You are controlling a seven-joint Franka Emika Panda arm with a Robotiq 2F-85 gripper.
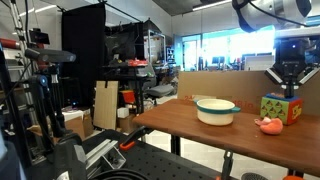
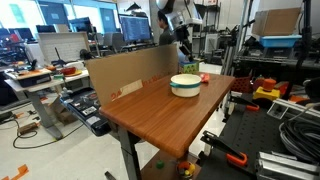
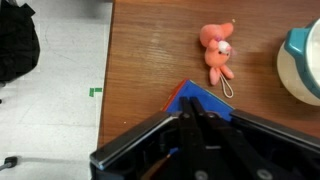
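Note:
A multicoloured block-shaped box (image 1: 281, 109) with blue, red, yellow and green faces rests on the wooden table near its right end. Its blue top (image 3: 205, 97) lies partly under my gripper in the wrist view. The gripper is shut, with nothing visible between its fingers. In exterior view 1 the gripper (image 1: 289, 94) points down right over the box; whether it touches the top cannot be told. A pinkish-orange plush toy (image 3: 216, 52) with a thin string loop lies beside the box.
A white bowl with a green rim (image 1: 215, 111) stands on the table, beyond the toy from the box. A cardboard panel (image 2: 125, 78) borders one long side. The table's near half (image 2: 165, 123) is bare.

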